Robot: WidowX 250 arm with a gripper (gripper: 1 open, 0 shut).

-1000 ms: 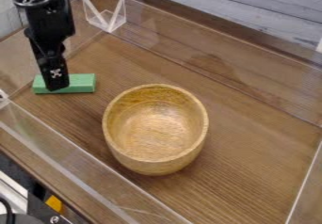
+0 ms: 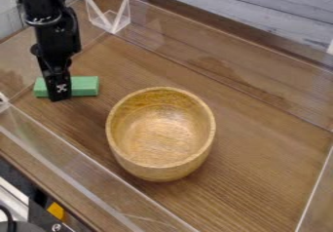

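A green rectangular block (image 2: 82, 85) lies flat on the wooden table at the left. My dark gripper (image 2: 56, 86) reaches down over the block's left part, its fingers low at the block and hiding part of it; whether they are closed on it I cannot tell. A round, light wooden bowl (image 2: 160, 129) sits to the block's right and nearer the front, empty.
The right and back of the wooden table (image 2: 260, 99) are clear. A clear frame piece (image 2: 115, 26) stands at the back left. The table's left edge runs near the block, with cables below at the front left.
My gripper has moved down onto the green block, its fingertips now lower. The block and bowl show no clear movement.
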